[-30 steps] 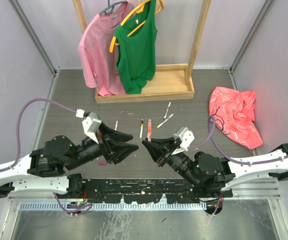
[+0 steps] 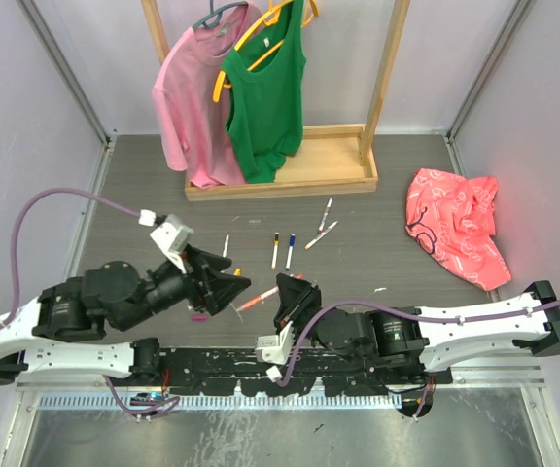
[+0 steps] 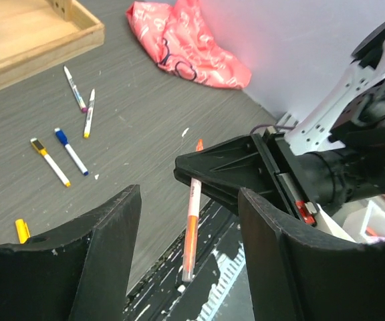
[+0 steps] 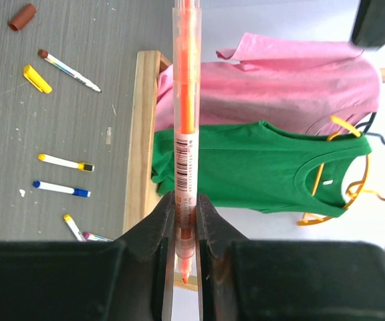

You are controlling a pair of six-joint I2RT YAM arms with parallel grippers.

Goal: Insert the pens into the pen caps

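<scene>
An orange pen [image 4: 186, 164] is held in my right gripper [image 2: 288, 284], which is shut on it near one end. That end's orange tip [image 3: 200, 144] pokes out past the fingers. The pen's long end slants toward the left gripper in the top view. My left gripper [image 2: 235, 274] is open, with nothing gripped; in the left wrist view the pen shows in the gap between its fingers, apart from them. A yellow cap [image 4: 37, 79] and a brown cap [image 4: 23, 17] lie loose on the table. In the top view a magenta cap [image 2: 199, 316] is partly hidden by the left arm.
A yellow-ended pen [image 3: 50, 162], a blue-capped pen [image 3: 71, 152] and other pens lie mid-table. The wooden rack [image 2: 343, 175] with hanging shirts stands at the back, a red cloth bag [image 2: 455, 224] at the right. Table between bag and pens is mostly clear.
My right gripper has turned the pen from pointing toward the back to slanting left and frontward. The left gripper moved left, staying open.
</scene>
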